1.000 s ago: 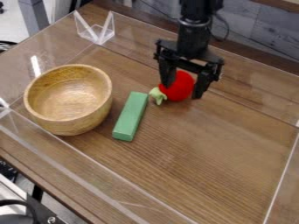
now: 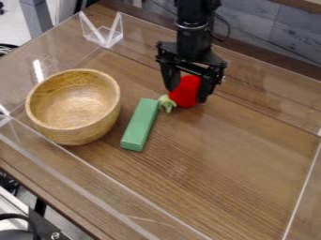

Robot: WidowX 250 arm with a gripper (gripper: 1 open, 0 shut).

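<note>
My black gripper (image 2: pixel 191 69) reaches down from the top centre and stands open over a red object (image 2: pixel 186 92), partly covering it. A small pale green piece (image 2: pixel 166 103) sticks out at the red object's lower left. Whether the fingers touch the red object I cannot tell.
A wooden bowl (image 2: pixel 74 103) sits at the left, with a long green block (image 2: pixel 139 126) between it and the red object. A clear, box-like item (image 2: pixel 103 28) stands at the back left. The right and front of the wooden table (image 2: pixel 232 178) are clear.
The gripper has shifted left and back from where it was a second ago. The red object looks roughly in the same place.
</note>
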